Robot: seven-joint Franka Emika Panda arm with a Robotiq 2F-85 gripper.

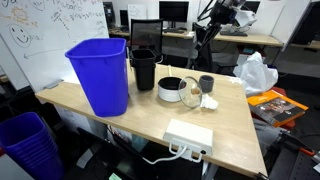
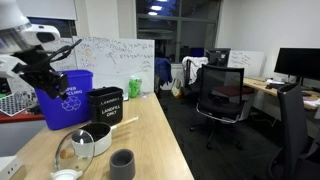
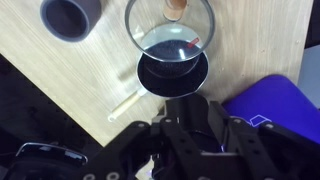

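A clear glass lid (image 1: 190, 92) with a rim stands tilted by the front right of a white pot (image 1: 170, 91) with a dark inside. In the wrist view the lid (image 3: 160, 38) overlaps the pot (image 3: 172, 78) and its wooden knob (image 3: 175, 8) is well apart from my fingers. The lid rests on the table and leans against the pot. My gripper (image 1: 201, 44) is high above the table, clear of the lid. Its dark fingers merge with the dark background in the wrist view, so how the fingers stand is unclear.
A grey mug (image 2: 122, 164) stands beside the pot. Behind are a black bin (image 1: 144, 70) and a tall blue bin (image 1: 99, 78). A white cloth (image 1: 209, 102) and a white power box (image 1: 188, 138) lie on the table. Its right part is bare.
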